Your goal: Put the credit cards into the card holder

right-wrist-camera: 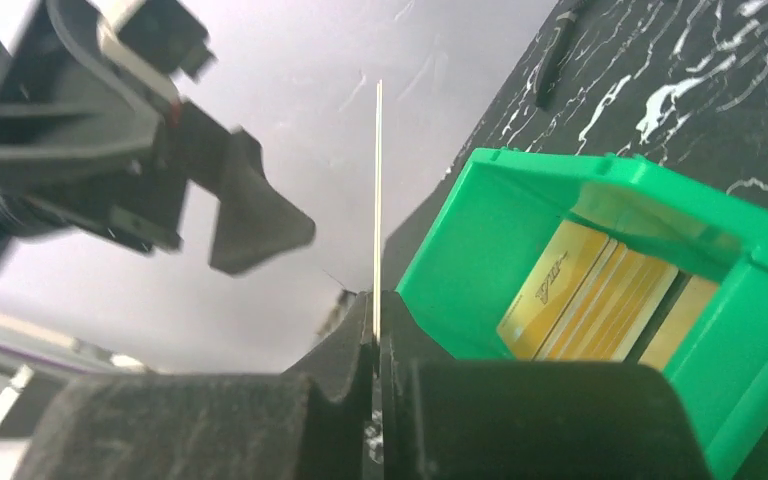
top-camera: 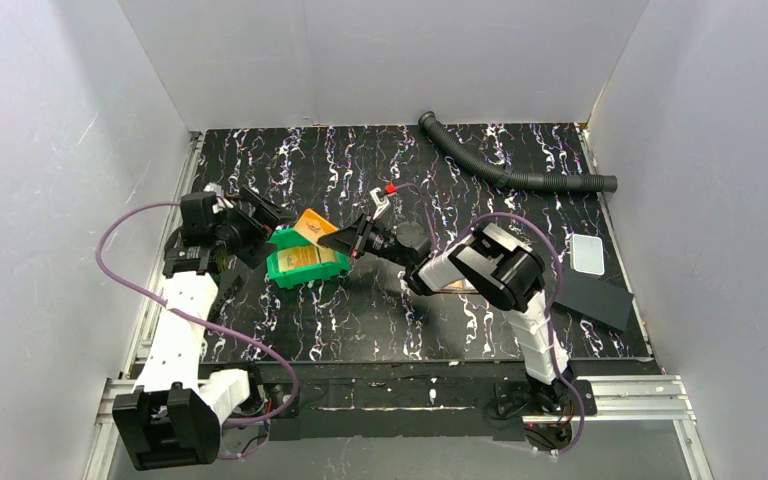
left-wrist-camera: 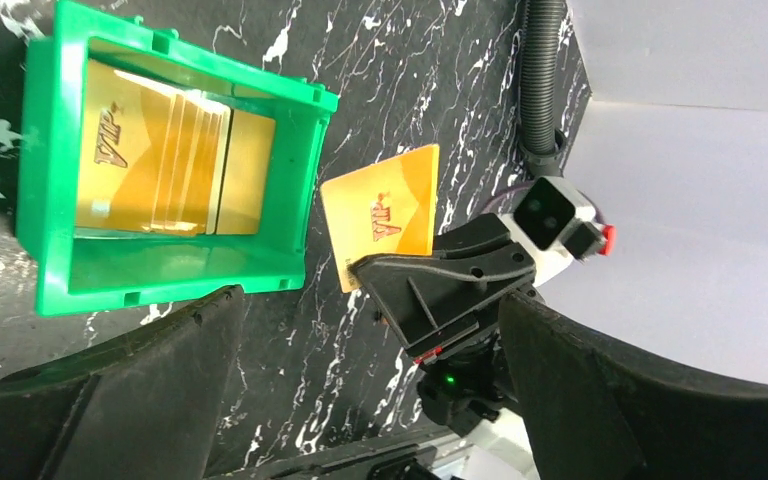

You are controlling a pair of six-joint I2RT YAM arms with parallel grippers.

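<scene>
An orange VIP card (left-wrist-camera: 385, 205) is pinched at one end by my right gripper (top-camera: 338, 240), its free end pointing up and left. From the right wrist view the same card (right-wrist-camera: 378, 190) appears edge-on, as a thin line between the closed fingertips. Below it sits a green box (top-camera: 307, 277), and several orange cards (left-wrist-camera: 125, 150) stand in a row inside. My left gripper (top-camera: 275, 236) is at the box's left side, its fingers (left-wrist-camera: 160, 370) spread wide with nothing between them. The card and the left gripper are apart.
A black corrugated hose (top-camera: 520, 178) lies at the back right. To the right are a white pad (top-camera: 587, 254) and a dark flat board (top-camera: 597, 303). Something tan (top-camera: 460, 285) is partly hidden under the right arm. The back middle of the table is clear.
</scene>
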